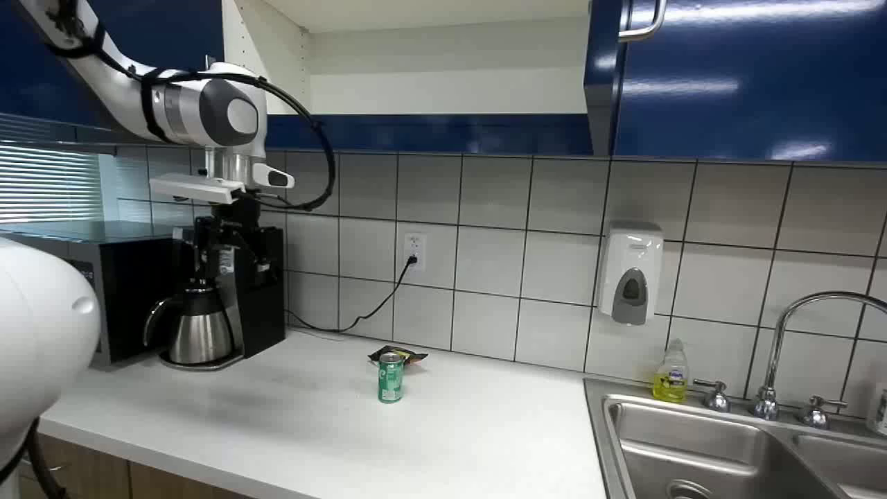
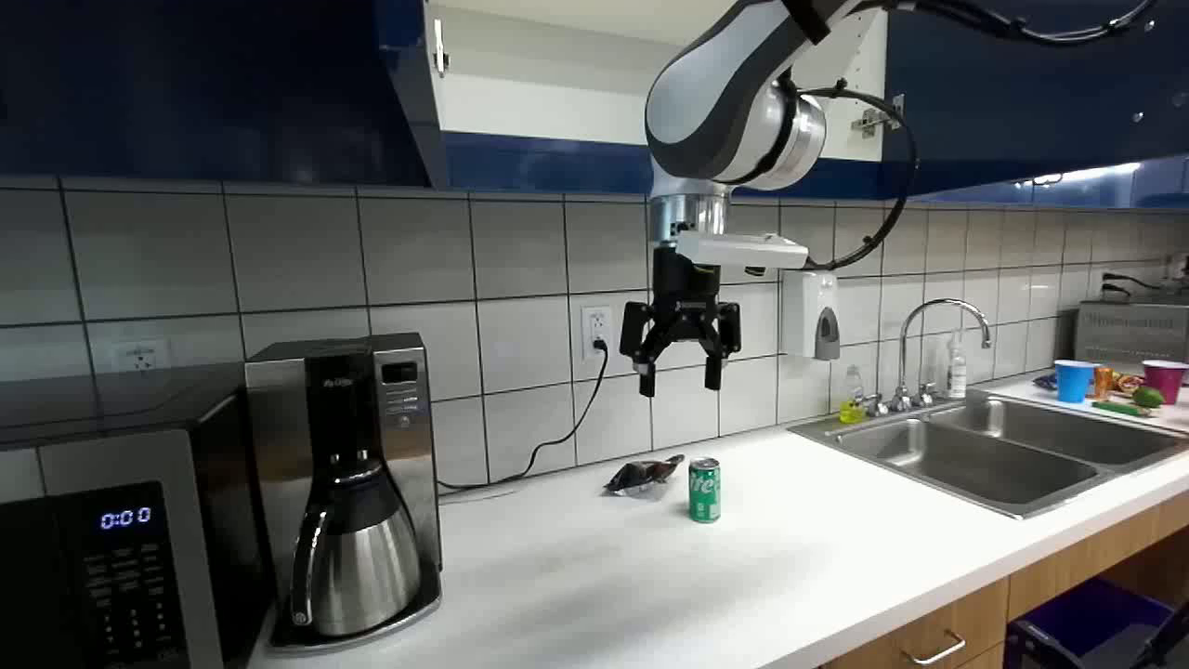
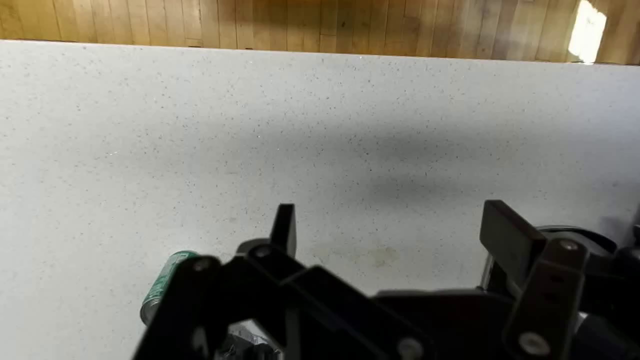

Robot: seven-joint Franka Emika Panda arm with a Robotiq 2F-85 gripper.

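Observation:
My gripper [image 2: 680, 385] hangs open above the counter, fingers pointing down and nothing between them. A green soda can [image 2: 704, 491] stands upright on the white counter, well below the gripper. Just behind it lies a dark, crumpled snack bag [image 2: 643, 474]. From the other side, the bag lies to the left of the same can [image 1: 391, 378], uncovered [image 1: 407, 356]. In the wrist view the can [image 3: 163, 288] shows at lower left, partly hidden by a finger. Bare counter lies between the fingertips there.
A coffee maker with a steel carafe [image 2: 362, 546] stands beside the microwave [image 2: 128, 524]. A yellow soap bottle [image 1: 670, 374] is by the sink [image 1: 611, 453]. Cups [image 2: 1073, 380] stand beyond the sink. The front and middle of the counter [image 1: 482, 441] are clear.

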